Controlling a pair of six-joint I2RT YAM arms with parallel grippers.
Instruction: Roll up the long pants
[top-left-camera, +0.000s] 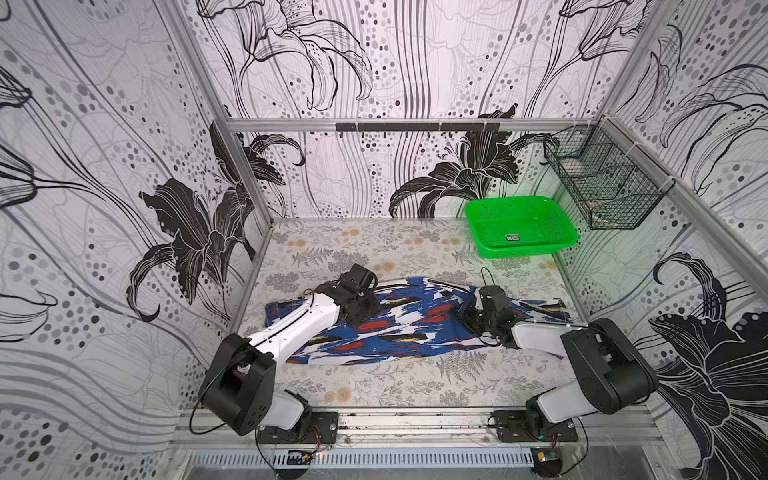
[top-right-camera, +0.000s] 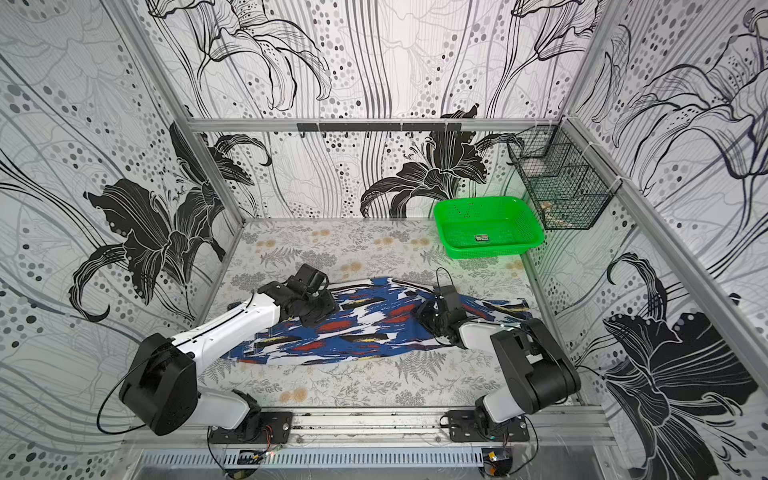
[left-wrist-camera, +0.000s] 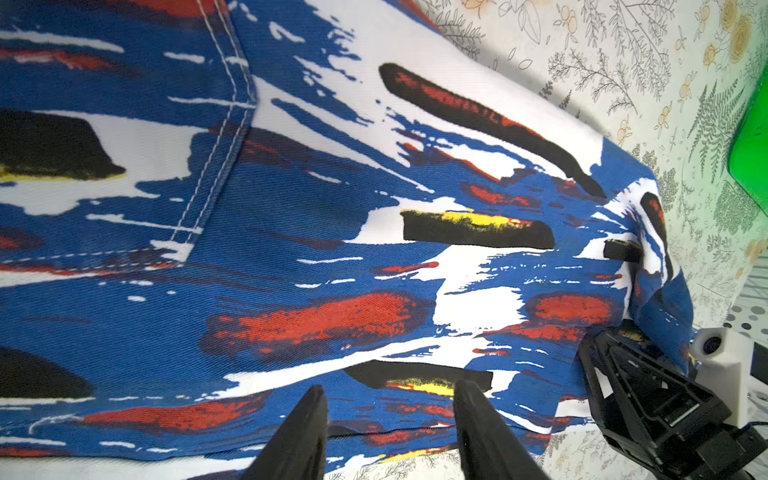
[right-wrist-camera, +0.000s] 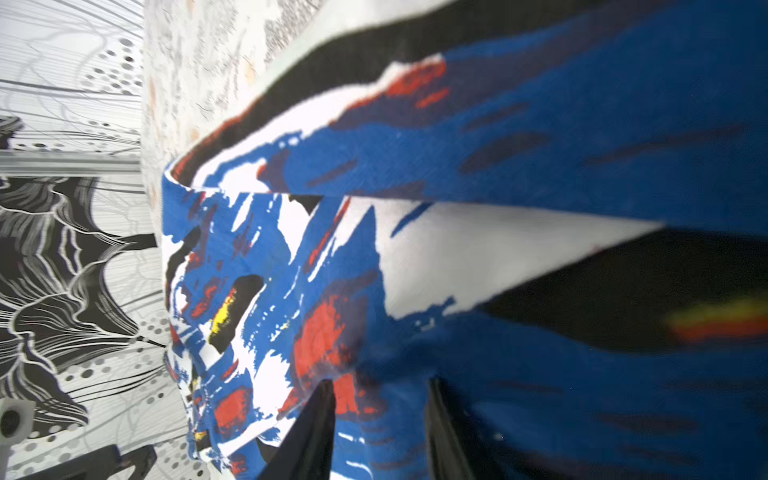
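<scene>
The long pants (top-left-camera: 416, 312), patterned in blue, white, red and black, lie stretched lengthwise across the table. Above their left half, near the waist end, is my left gripper, its two fingers apart and no cloth between them in the left wrist view. A stitched pocket (left-wrist-camera: 120, 144) shows near there. Low over the right half, my right gripper is open, fingers spread just above or against the fabric; contact is hard to tell. A raised fold (right-wrist-camera: 480, 160) runs across the cloth in the right wrist view. Parts of the pants are hidden beneath both arms.
A green basket (top-left-camera: 520, 249) stands at the back right of the table. Wire racks (top-left-camera: 608, 184) hang on the right wall above it. Bare table (top-left-camera: 360, 248) is free behind the pants, and a strip is clear in front.
</scene>
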